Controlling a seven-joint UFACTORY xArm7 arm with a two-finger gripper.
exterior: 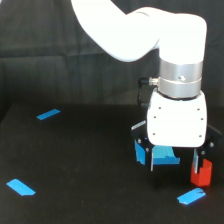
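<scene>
My gripper [174,162] is low over the dark table at the right side of the camera view, its fingers spread apart and pointing down. A blue object [165,156] shows behind and between the fingers, partly covered by the white hand; whether the fingers touch it cannot be seen. Just right of the right finger stands a red block [202,174], its upper part close to the hand's edge.
Flat blue strips lie on the table: one in front of the red block [191,197], one at the front left [20,187], one at the back left [48,114]. The table's middle and left are otherwise clear. A dark curtain [50,60] hangs behind.
</scene>
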